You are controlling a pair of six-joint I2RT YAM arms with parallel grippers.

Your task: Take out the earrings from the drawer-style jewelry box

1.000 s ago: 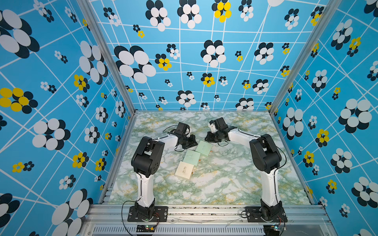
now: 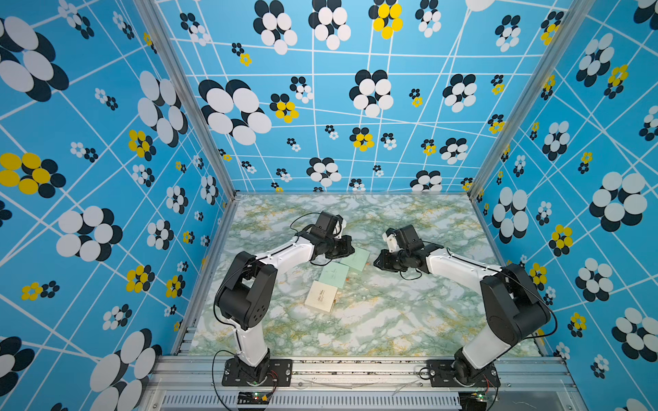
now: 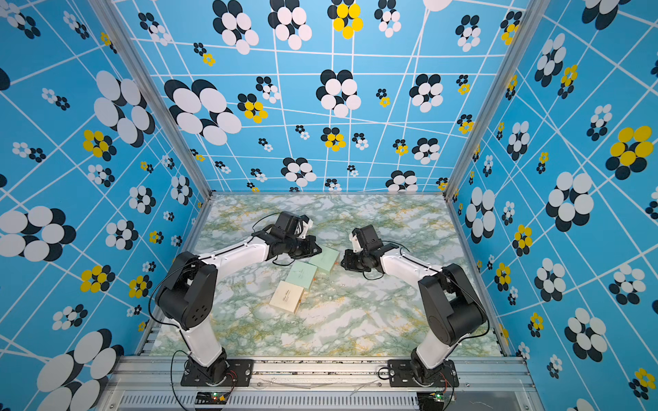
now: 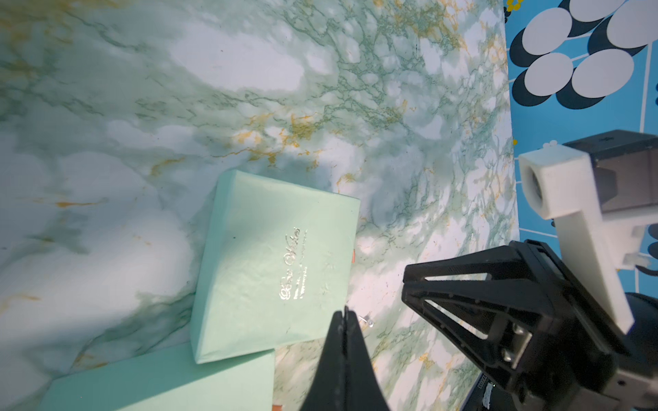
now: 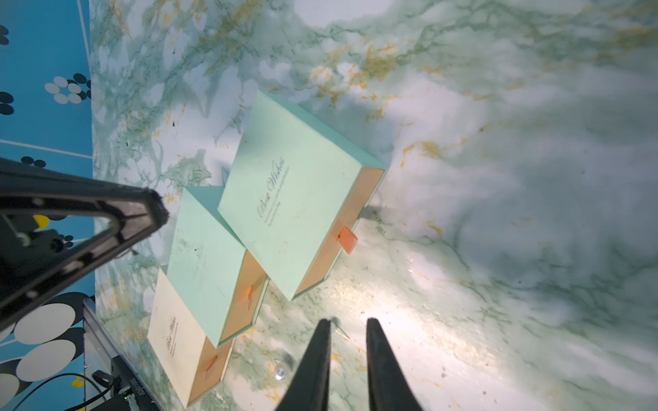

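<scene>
Three drawer boxes lie in a staggered row on the marble table: the far mint box [image 5: 288,185] with an orange tab [image 5: 346,239], the middle mint box [image 5: 205,267] and the cream box [image 2: 320,296]. Small silvery pieces, seemingly earrings, lie on the table beside them [image 5: 281,370]. My left gripper is shut, nothing visible between its fingers, above the near edge of the far box. My right gripper is part open, to the right of the far box, above a small silver piece, with nothing seen held.
The marble table [image 3: 404,315] is clear at the right front and behind the boxes. Patterned blue walls enclose it on the back and sides. The two grippers are close to each other over the middle.
My right arm has moved toward the front and right, lower beside the boxes. My left gripper has shifted right over the far box. The boxes have not moved.
</scene>
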